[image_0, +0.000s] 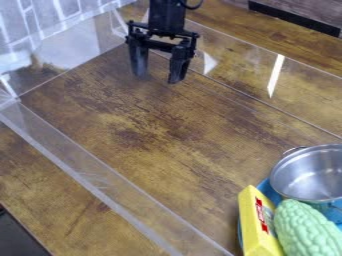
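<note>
My black gripper (159, 62) hangs at the top centre of the camera view, over the back of the wooden table (160, 140), its two dark fingers pointing down and standing apart with nothing visible between them.
At the lower right are a steel pot (310, 172), a yellow box (257, 222) and a pale green corn-cob or cabbage-like object (306, 229) on something blue. Clear plastic barriers edge the table. The middle of the table is clear.
</note>
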